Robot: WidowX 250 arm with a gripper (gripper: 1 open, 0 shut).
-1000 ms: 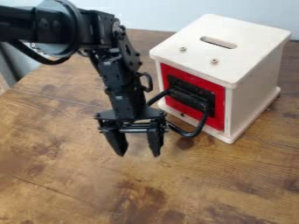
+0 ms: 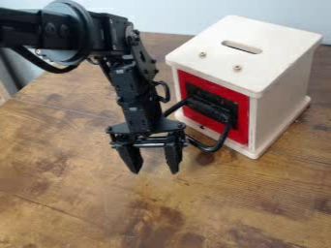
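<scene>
My black gripper (image 2: 153, 160) hangs over the wooden table at the centre of the view, pointing down, its two fingers apart with nothing visible between them. To its right stands a pale wooden box (image 2: 262, 58) with a slot and two small screws on its sloped top. The box's front has a red panel (image 2: 237, 144) carrying a black fitting (image 2: 216, 105) with a looped handle, its end hidden behind my gripper.
The wooden table (image 2: 91, 213) is bare in front of and to the left of my gripper. Its far edge runs behind the arm and box, with a pale wall beyond.
</scene>
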